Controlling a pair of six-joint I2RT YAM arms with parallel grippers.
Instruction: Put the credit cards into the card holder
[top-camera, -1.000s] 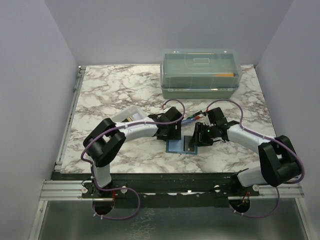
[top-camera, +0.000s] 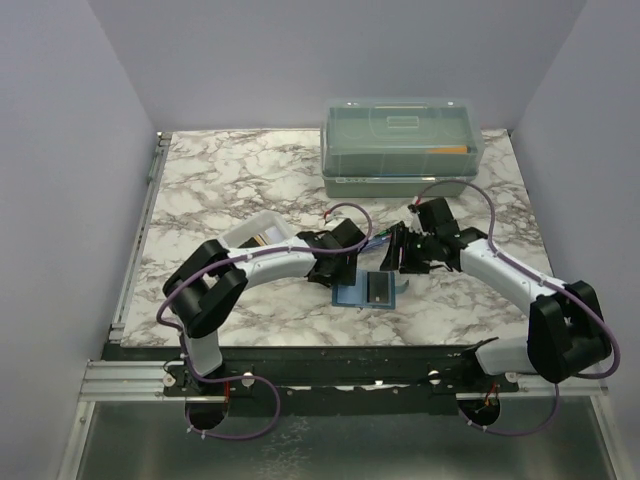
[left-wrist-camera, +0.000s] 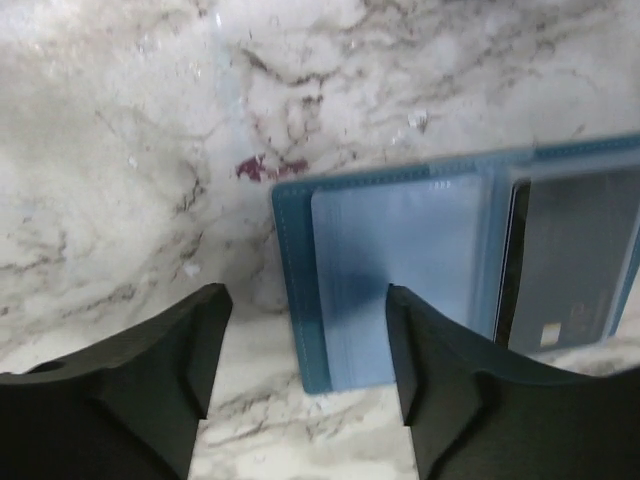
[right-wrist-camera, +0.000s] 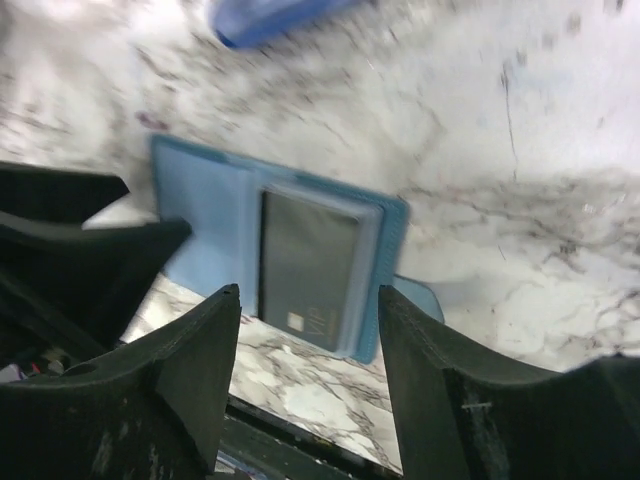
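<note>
An open blue card holder (top-camera: 363, 291) lies flat on the marble table. Its left pocket (left-wrist-camera: 401, 260) looks light blue; a dark card marked VIP (right-wrist-camera: 307, 254) sits in the right side. My left gripper hangs over the holder's left edge, fingers apart with nothing between them. My right gripper is above the holder's right half, open and empty. At the left, a white tray (top-camera: 258, 220) with flat items is partly hidden by the left arm.
A large translucent green box (top-camera: 400, 140) stands at the back. Blue tools or pens (right-wrist-camera: 280, 15) lie just behind the holder, partly hidden. The table's right side and back left are clear.
My right gripper has risen away from the holder and slightly back, uncovering more of its dark side. My left gripper has shifted only slightly.
</note>
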